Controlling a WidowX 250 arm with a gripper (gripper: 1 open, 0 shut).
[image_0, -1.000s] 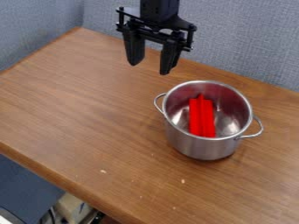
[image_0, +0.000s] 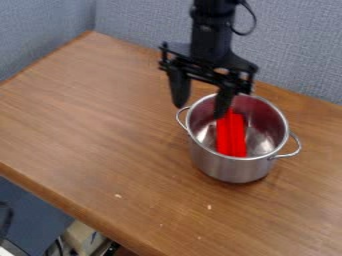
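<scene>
A steel pot (image_0: 230, 166) with two side handles stands on the wooden table at the right of centre. A red object (image_0: 231, 134) lies inside it. My black gripper (image_0: 202, 93) hangs over the pot's rear left, its fingers spread apart, one left of the pot and one above its interior. I see nothing held between them, though the right finger partly overlaps the red object's upper end.
The wooden table (image_0: 94, 130) is clear to the left and front. A grey padded wall stands behind. At the lower left are a dark blue-grey surface and some cables beyond the table's edge.
My gripper has moved down and to the right, toward the pot, and now hangs over it. The pot and red object look unmoved.
</scene>
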